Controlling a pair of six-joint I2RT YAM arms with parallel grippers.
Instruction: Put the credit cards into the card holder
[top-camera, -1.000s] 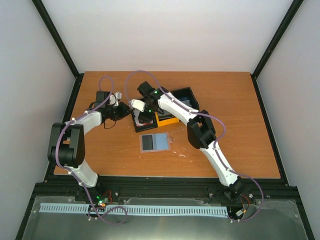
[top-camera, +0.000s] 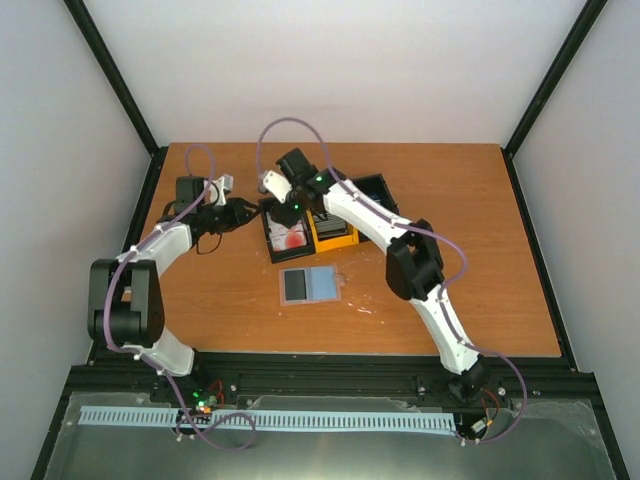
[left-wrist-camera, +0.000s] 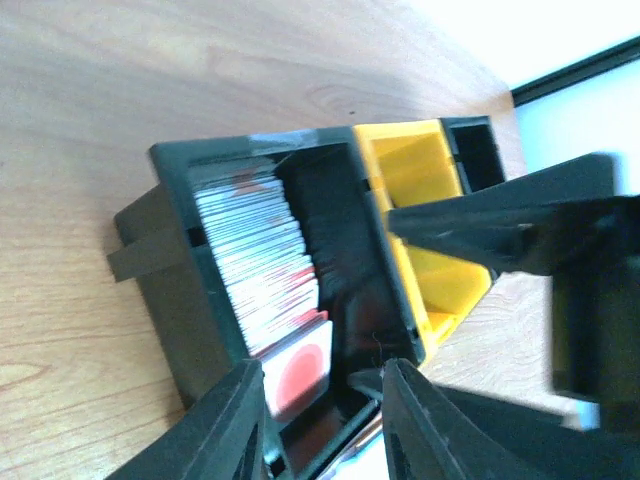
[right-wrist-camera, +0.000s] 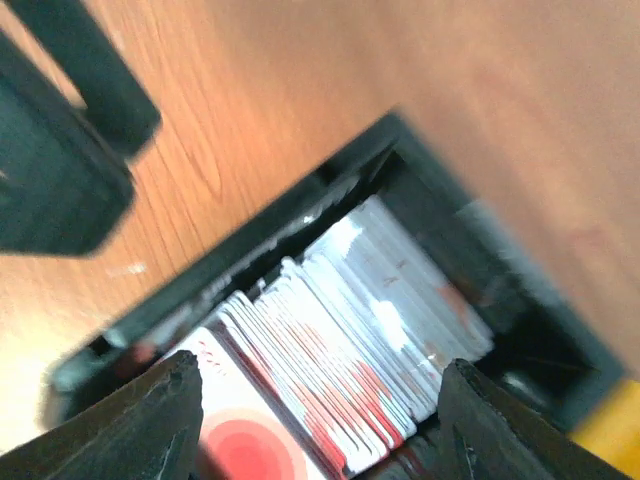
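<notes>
Several thin cards (right-wrist-camera: 330, 370) stand in a row in the left compartment of a black organizer (top-camera: 268, 240), with a white card bearing a red circle (left-wrist-camera: 300, 372) at the row's near end. Over this compartment my right gripper is open, nothing between its fingers. My left gripper is just left of the organizer, its fingers apart and empty. A flat clear sleeve (top-camera: 310, 285) with a dark half and a blue half lies on the table in front; whether it is the card holder is unclear.
A yellow compartment (left-wrist-camera: 415, 180) and another black one (top-camera: 374, 188) adjoin to the right. Both grippers are close together at the organizer. The wooden table (top-camera: 480, 260) is clear on the right.
My left arm has drawn back a little to the left. The right gripper has shifted slightly toward the far side, uncovering more of the cards. The organizer and sleeve have stayed put.
</notes>
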